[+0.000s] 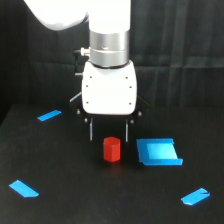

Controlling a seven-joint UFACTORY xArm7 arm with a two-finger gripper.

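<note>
A small red block [112, 150] rests on the dark table near the middle of the camera view. Just above and behind it in the picture is my gripper [109, 131], pointing down below its white hand. Its two thin fingers stand wide apart, one toward each side of the block, and nothing shows between them. How high the fingertips are over the block is hard to judge. To the right of the block lies a bright blue square [158, 151] with a lighter, folded-looking patch.
Blue tape strips mark the table: one at the back left [49, 115], one at the front left [23, 188] and one at the front right [195, 197]. A dark curtain hangs behind. The front middle of the table is bare.
</note>
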